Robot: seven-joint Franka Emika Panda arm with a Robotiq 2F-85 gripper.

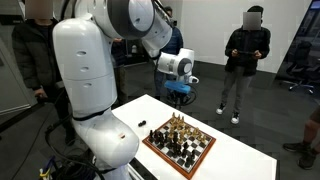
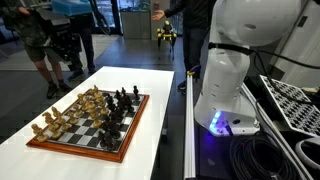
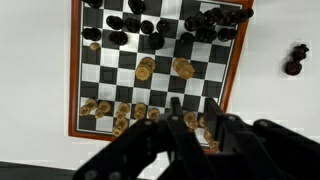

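A chessboard (image 1: 180, 148) with a brown border lies on the white table, holding light wooden pieces (image 3: 125, 125) and black pieces (image 3: 155, 40). Two light pieces stand forward in the middle of the board, one of them a light pawn (image 3: 145, 68). Above the light side hangs my gripper (image 1: 182, 98), pointing down and clear of the pieces. In the wrist view its dark fingers show at the bottom with a narrow gap, partly open, and nothing is seen between them. The gripper body hides some squares at the light side's edge.
Off the board, a black piece lies on the table to one side. Much of the white table (image 1: 240, 155) is bare. A person (image 1: 246, 55) stands beyond it.
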